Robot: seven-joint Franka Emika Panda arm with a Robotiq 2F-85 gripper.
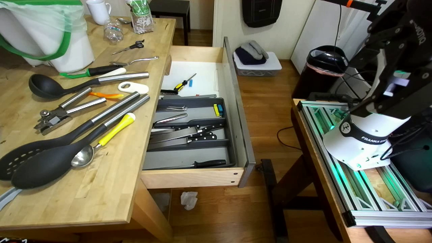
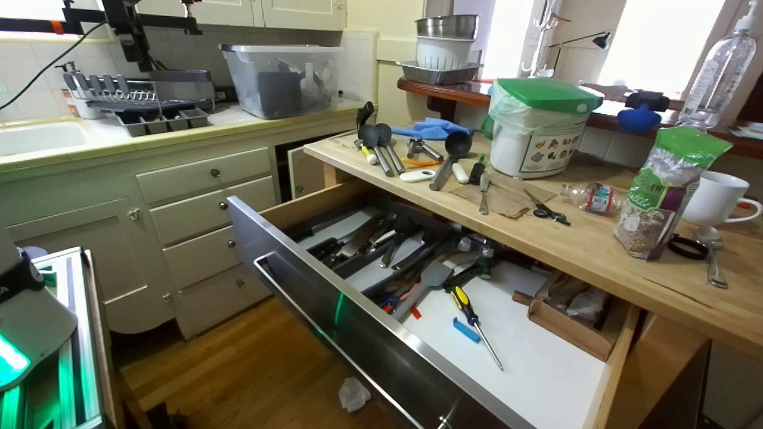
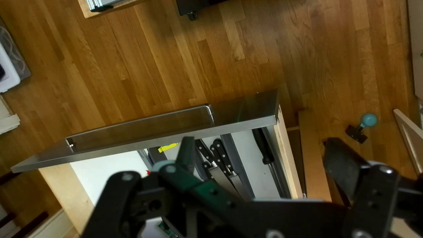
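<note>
In the wrist view my gripper is open, its two dark fingers [image 3: 185, 154] far apart with nothing between them. Beyond it, lower down, is the pulled-out drawer [image 3: 248, 126] with its metal front. Black-handled knives [image 3: 222, 155] lie in the grey divided tray [image 1: 230, 150] in that drawer. A separate black-handled tool [image 1: 209, 163] occupies the compartment nearest the drawer's side. The yellow-and-black screwdriver [image 2: 465, 306] rests on the white drawer bottom outside the tray, a small blue piece [image 2: 466, 330] beside it.
On the wooden counter [image 1: 109, 198] lie a ladle [image 1: 50, 89], a slotted spoon [image 1: 38, 150], a solid spoon [image 1: 52, 162], a yellow-handled scoop [image 1: 115, 131] and scissors [image 1: 131, 46]. A white bucket [image 1: 75, 48] stands behind them. Bare floor [image 1: 263, 121] separates the drawer from the robot's table.
</note>
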